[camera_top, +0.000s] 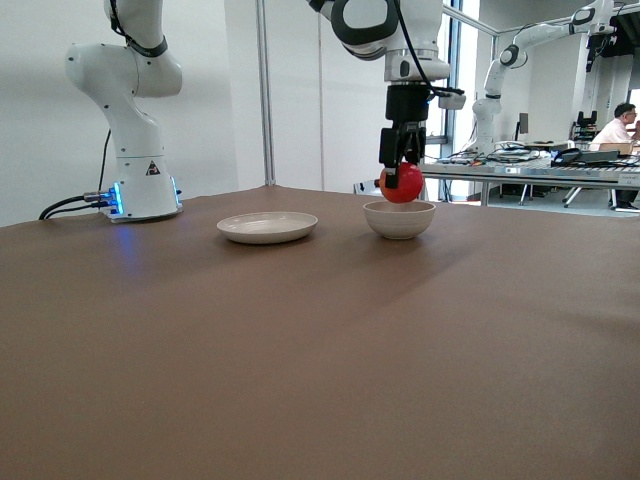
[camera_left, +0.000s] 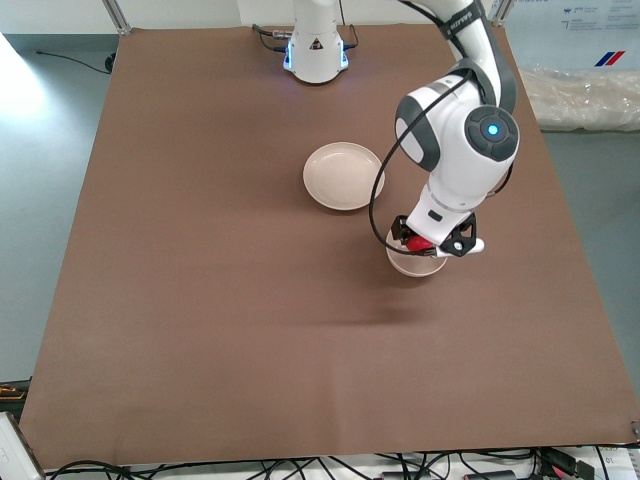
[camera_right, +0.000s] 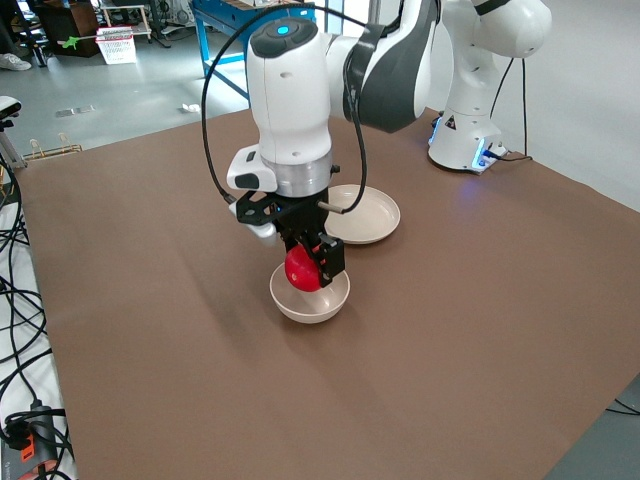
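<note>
The white arm's black gripper (camera_top: 398, 172) is shut on a red ball (camera_top: 408, 184), which hangs just over a small white bowl (camera_top: 399, 222); in the top view the ball's underside is at the bowl's rim. From the right view the ball (camera_right: 302, 271) covers part of the bowl (camera_right: 308, 310). The left view mostly hides the ball (camera_left: 419, 243) beneath the arm. A flat pale plate (camera_left: 342, 175) lies beside the bowl, empty.
The white arm's base (camera_left: 316, 52) with cables stands at the back of the brown table (camera_left: 250, 320). Much of the table is clear. Cables and electronics line one edge.
</note>
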